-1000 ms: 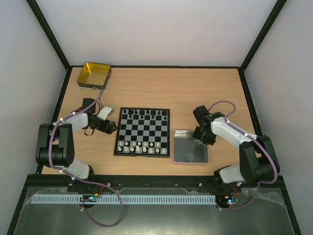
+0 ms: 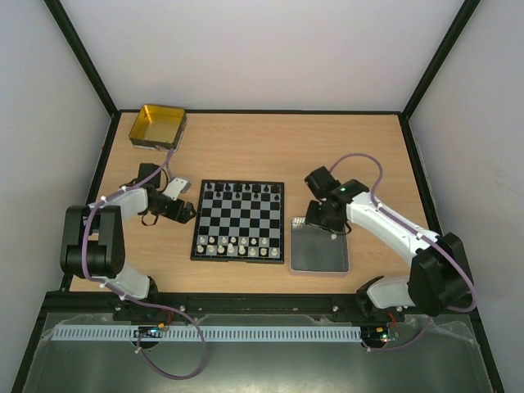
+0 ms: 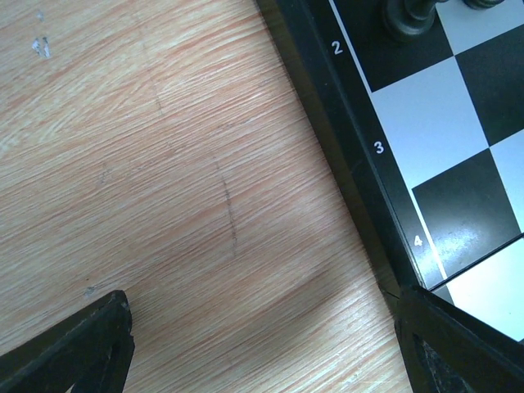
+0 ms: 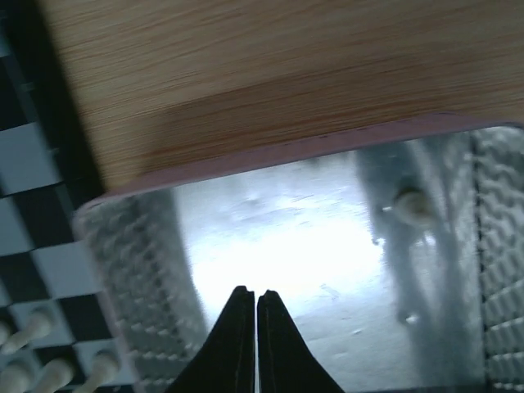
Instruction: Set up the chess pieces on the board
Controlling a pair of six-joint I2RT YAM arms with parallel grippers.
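In the right wrist view, my right gripper is shut with its fingertips together and nothing between them, over the metal tray (image 4: 278, 246). A white pawn (image 4: 415, 209) lies in the tray near its far right corner, clear of the fingers. The chessboard (image 2: 239, 214) stands left of the tray, with black pieces (image 2: 237, 188) along the far side and white pieces (image 2: 232, 249) along the near side. My left gripper is open beside the board's left edge, its fingers wide apart and empty.
An empty-looking gold tray (image 2: 158, 127) sits at the back left of the table (image 2: 270, 147). The board's raised black rim (image 3: 360, 155) is close to my left fingers. Bare wood lies behind the board and tray.
My right gripper has moved left across the tray, while the pawn it was touching stays near the tray's corner. The left arm has kept still.
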